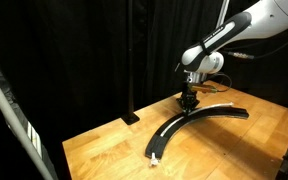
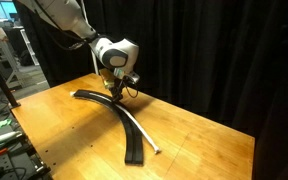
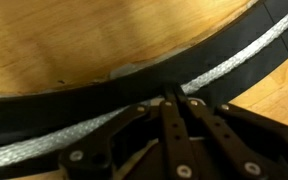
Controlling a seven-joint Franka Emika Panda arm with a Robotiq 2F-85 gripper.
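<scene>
A black curved track (image 1: 224, 112) lies on the wooden table, with a white braided rope (image 3: 34, 145) along it. In the wrist view the rope runs within the track on both sides of my gripper. My gripper (image 1: 188, 105) is shut and low over the track near its middle. Whether any rope is between the fingertips is hidden. In the second exterior view, part of the rope (image 2: 142, 132) lies on bare table beside the track (image 2: 134, 150), ending near the track's end.
Bare wooden table (image 2: 199, 145) surrounds the track, with wide free room on either side. Black curtains (image 1: 64, 60) hang behind the table. A dark upright post (image 1: 130, 100) stands at its back edge.
</scene>
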